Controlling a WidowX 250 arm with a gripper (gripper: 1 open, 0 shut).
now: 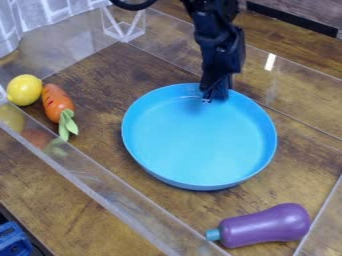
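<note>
A large light-blue round tray [198, 142] lies on the wooden surface in the middle. My black gripper [214, 90] hangs down over the tray's far rim from the top of the view, its tips at or just inside that rim. It appears shut; whether the tips touch the rim cannot be made out.
A yellow lemon [23, 90] and an orange carrot with green top [56, 103] lie at the left. A purple eggplant [265, 225] is at the bottom right. Clear plastic walls edge the workspace, and a blue object [11, 241] shows at the lower left.
</note>
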